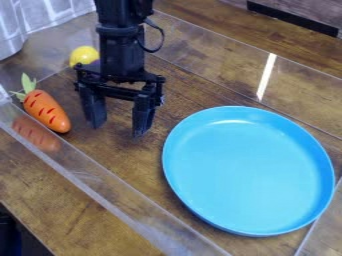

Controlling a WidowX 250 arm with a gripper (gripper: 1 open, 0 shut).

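Note:
The black gripper (118, 108) hangs low over the wooden surface at the upper middle left, its two fingers spread open with nothing seen between them. An orange toy carrot (44, 108) with green top lies to its left. A yellow object (83, 56), perhaps a lemon, is behind the arm, partly hidden. A large blue plate (247, 170) lies to the gripper's right at the front.
Clear plastic walls or strips edge the wooden surface (127, 200) at the front left and right. A white, textured object (11, 25) is at the top left. The wood behind the plate is clear.

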